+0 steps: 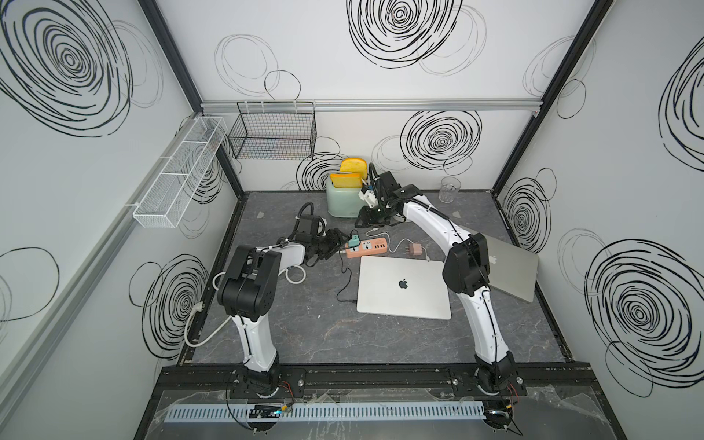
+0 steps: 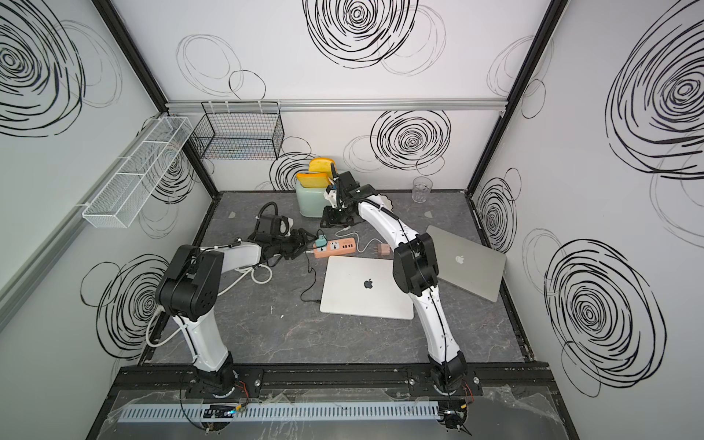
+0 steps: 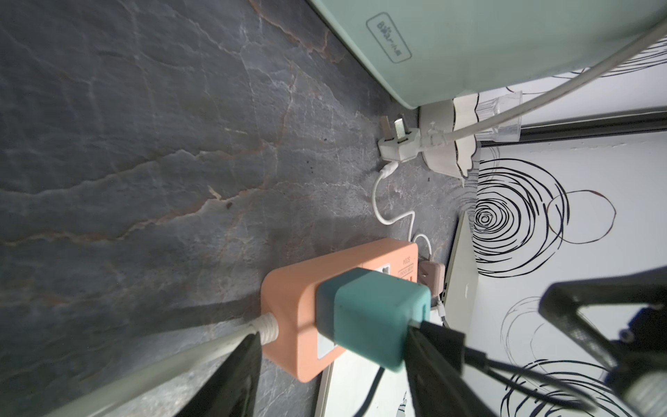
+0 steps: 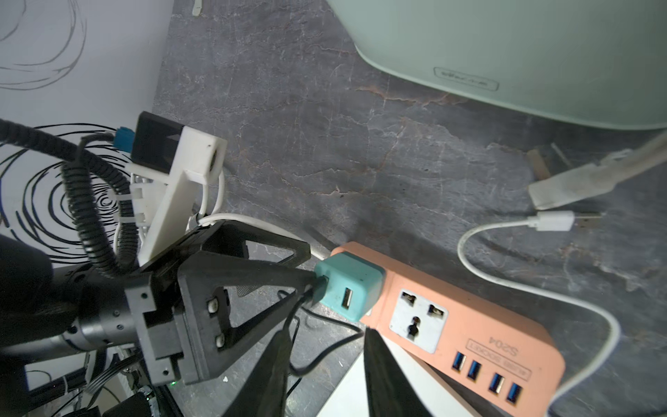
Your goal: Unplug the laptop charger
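The teal charger (image 4: 357,278) sits against the left socket of the orange power strip (image 4: 479,326), its dark cable (image 4: 333,351) leading off toward the closed silver laptop (image 1: 403,286). Close by on the left is my left gripper, its fingers spread; in the left wrist view one fingertip overlaps the charger's near edge, and whether they touch I cannot tell. My right gripper is open over the strip's back side near the mint toaster, nothing between its fingers.
A mint toaster (image 1: 343,201) stands behind the strip. A white plug (image 3: 399,147) lies near it with a white cable. Right of the strip are a pink adapter (image 1: 415,249) and a second laptop (image 1: 513,267). The left front table is mostly clear.
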